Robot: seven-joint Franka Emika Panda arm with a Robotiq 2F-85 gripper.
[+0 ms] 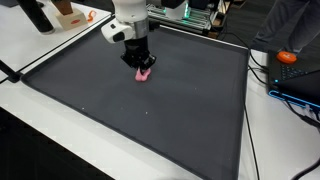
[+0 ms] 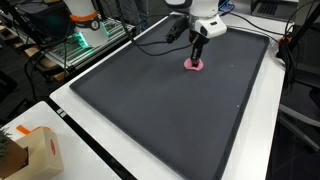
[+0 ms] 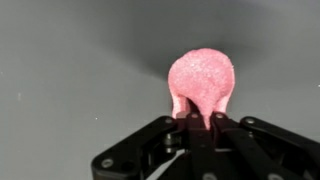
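A pink, soft-looking piece (image 3: 202, 75), fuzzy like cloth or sponge, is pinched between my gripper's fingertips in the wrist view. My gripper is shut on it, and the cloth bunches into a fold where the fingers meet. In exterior view 1 the pink piece (image 1: 142, 75) shows below the gripper (image 1: 141, 66), close to the dark mat (image 1: 150, 120). From the other side, the pink piece (image 2: 194, 64) appears at or just above the mat; whether it touches cannot be told.
Most of the mat (image 2: 160, 110) is bare. A wooden block (image 2: 40, 150) lies at the near left corner in exterior view 2. Beyond the right edge of exterior view 1 rests a dark device (image 1: 292, 82) with cables around it.
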